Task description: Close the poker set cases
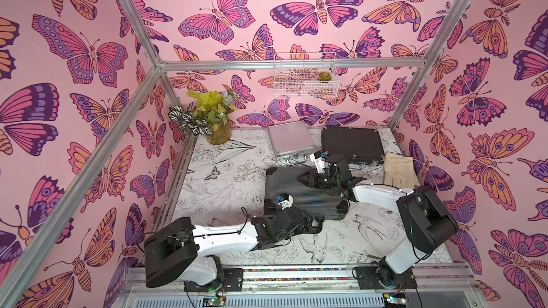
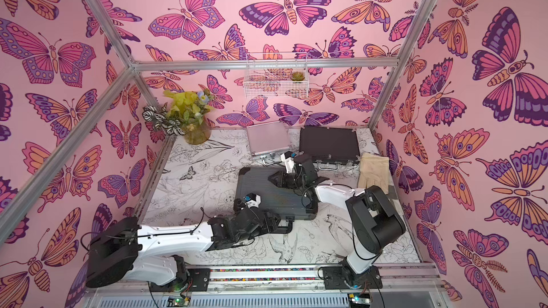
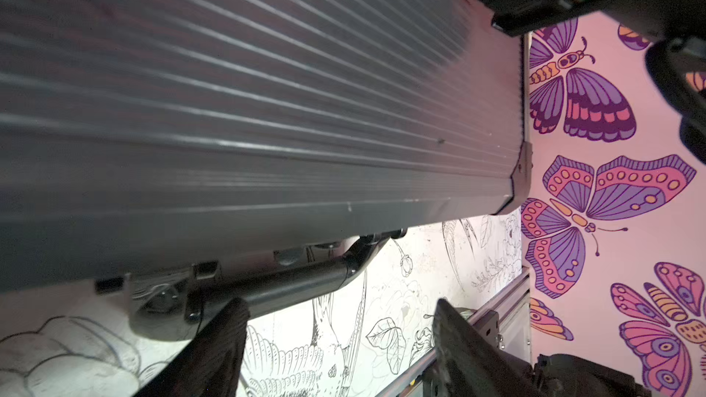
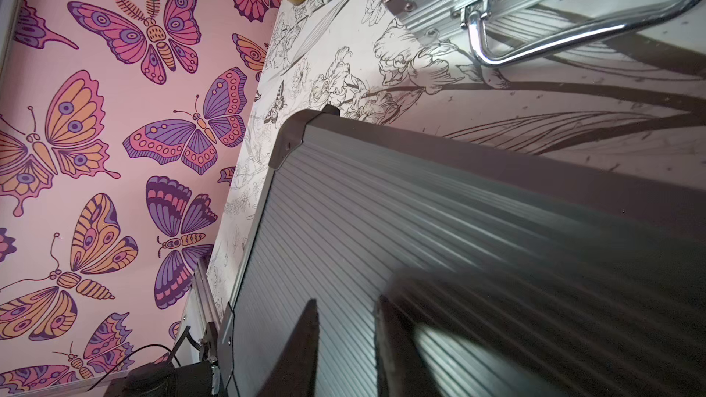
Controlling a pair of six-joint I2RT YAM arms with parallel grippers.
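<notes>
A dark grey ribbed case (image 1: 279,179) lies flat with its lid down in the middle of the table. Its black handle (image 3: 294,286) sticks out at the front, beside a latch (image 3: 165,297) whose fastening I cannot make out. My left gripper is part open at the case's front edge, close to the handle, with nothing seen between its fingers. Over the lid, my right gripper points left, its fingers a little apart and empty. Behind stand a pink case (image 1: 291,138) and a dark brown case (image 1: 352,143), both with lids down.
Tan gloves (image 1: 399,171) lie on the right side of the table. A vase of flowers (image 1: 218,133) stands at the back left, and a wire basket (image 1: 305,88) hangs on the back wall. Bare table shows left of the grey case.
</notes>
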